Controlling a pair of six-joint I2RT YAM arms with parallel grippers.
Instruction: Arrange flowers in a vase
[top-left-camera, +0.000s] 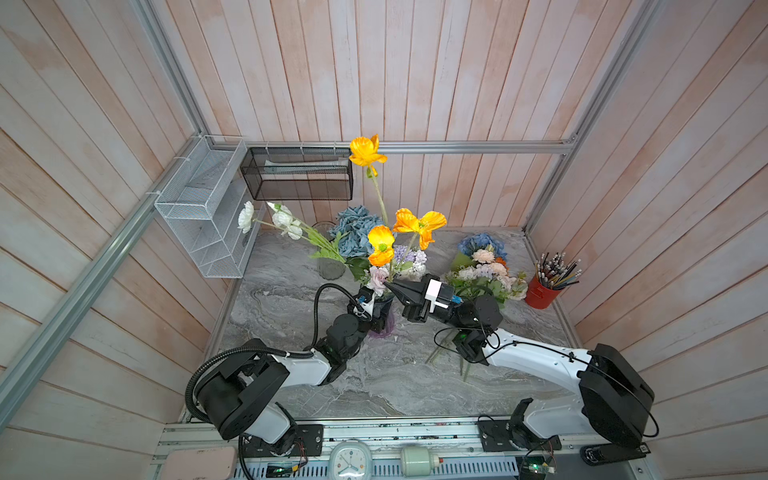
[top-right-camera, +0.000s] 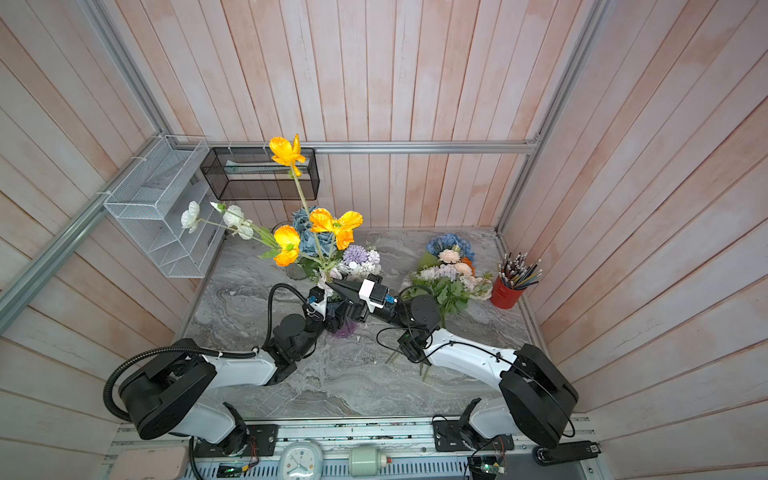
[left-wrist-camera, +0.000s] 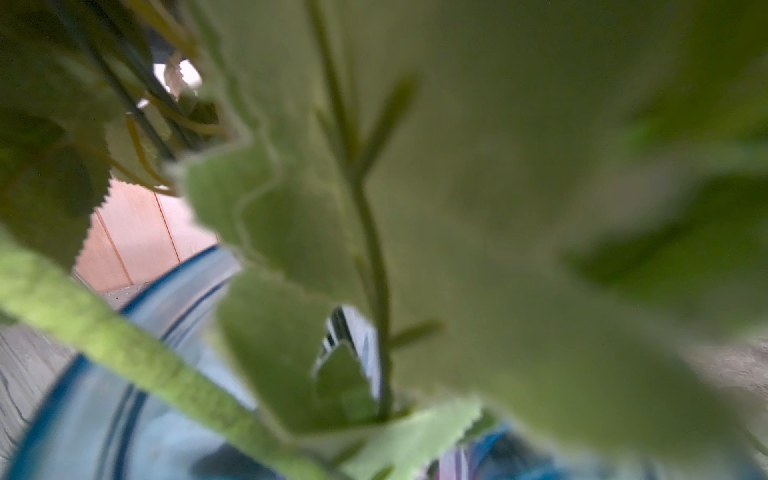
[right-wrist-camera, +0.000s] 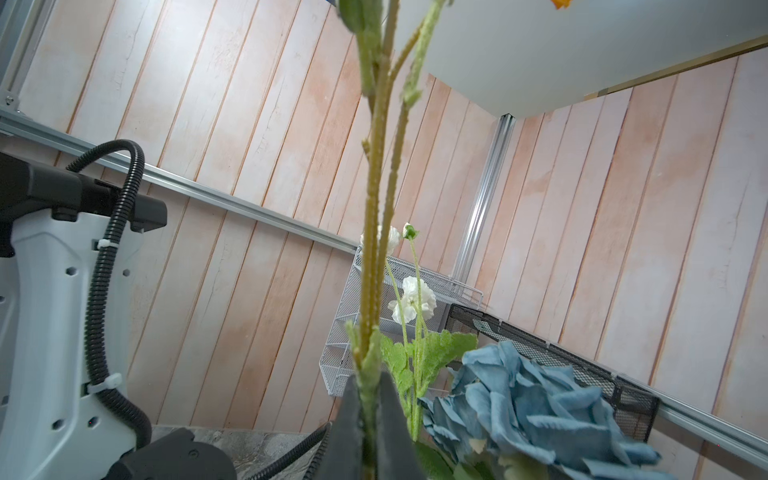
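Observation:
A glass vase with a purplish base (top-left-camera: 385, 326) stands mid-table, filled with pink, lilac and white blooms. At its side my left gripper (top-left-camera: 379, 304) is shut on it, its fingers largely covered. Above the vase rise yellow poppies (top-left-camera: 405, 224) on one branching stem (right-wrist-camera: 372, 264). My right gripper is shut on that stem, which runs between its fingertips just over the vase's mouth. Whether the stem's lower end is inside the vase is hidden. Big blurred leaves (left-wrist-camera: 480, 240) fill most of the left wrist view, with the vase's blue-tinted rim (left-wrist-camera: 104, 336) beneath them.
Behind at the left, a glass jar (top-left-camera: 331, 269) stands empty; white flowers (top-left-camera: 285, 220) lean out of the vase that way, and a blue bloom (top-left-camera: 357, 230) is close by. Another bunch (top-left-camera: 489, 276) lies right, near a red cup (top-left-camera: 542, 294) of pens. The front of the table is clear.

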